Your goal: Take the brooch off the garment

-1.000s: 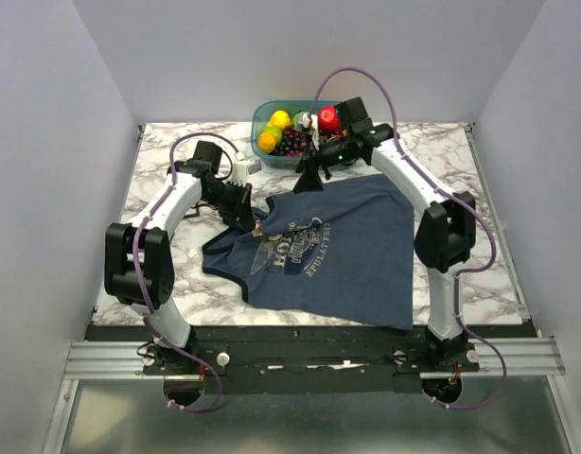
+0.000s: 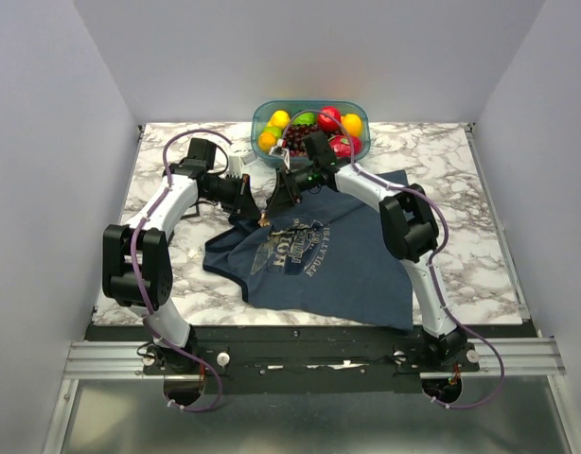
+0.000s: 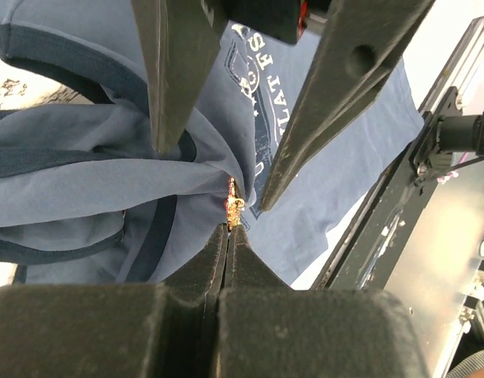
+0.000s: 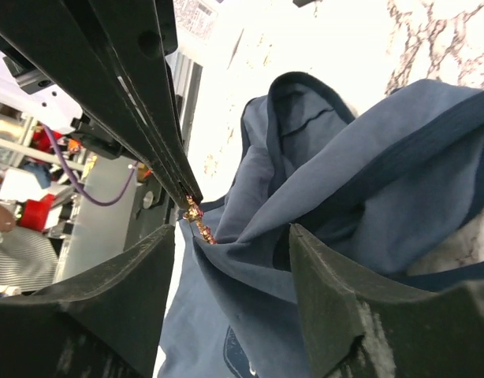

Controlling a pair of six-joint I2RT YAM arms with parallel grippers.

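The brooch (image 3: 233, 206), a small gold and red piece, sits at the edge of a raised fold of the dark blue garment (image 2: 338, 251). My left gripper is shut, its tips at the brooch's end. The right wrist view shows the brooch (image 4: 199, 223) running from those tips to the cloth, still touching it. My right gripper is part open, with the fold of cloth between and beyond its fingers. In the left wrist view its two fingers (image 3: 309, 118) stand on either side of the fold near the brooch.
A teal basket (image 2: 257, 118) of fruit stands at the back, close behind the right arm. Garment print (image 2: 295, 248) faces up in the middle. Bare marble tabletop (image 2: 451, 161) lies to the right and front left.
My right gripper has come left and toward the front, from near the basket to right beside the left gripper. The left gripper and the brooch have shifted only slightly.
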